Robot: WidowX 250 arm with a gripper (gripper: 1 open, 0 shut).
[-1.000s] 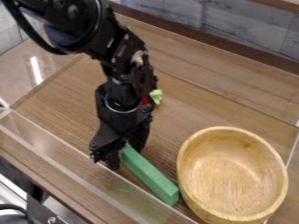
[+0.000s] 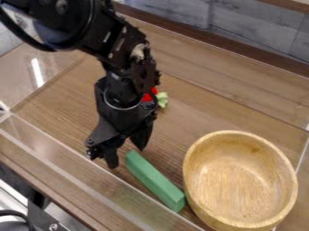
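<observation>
My black gripper [image 2: 118, 148] hangs low over the wooden table, its fingers parted and open, just above the upper left end of a green bar [image 2: 154, 180]. The bar lies diagonally on the table, with nothing of it between the fingers as far as shows. A red object [image 2: 154, 93] and a small pale green piece [image 2: 162, 101] are partly hidden behind my arm.
A large tan round bowl [image 2: 239, 180] sits at the right, close beside the green bar. The table [image 2: 229, 90] is clear at the back. Along the left front runs the table's edge with a transparent strip.
The gripper has risen a little and moved slightly left and back, off the end of the green bar. The bar looks unmoved.
</observation>
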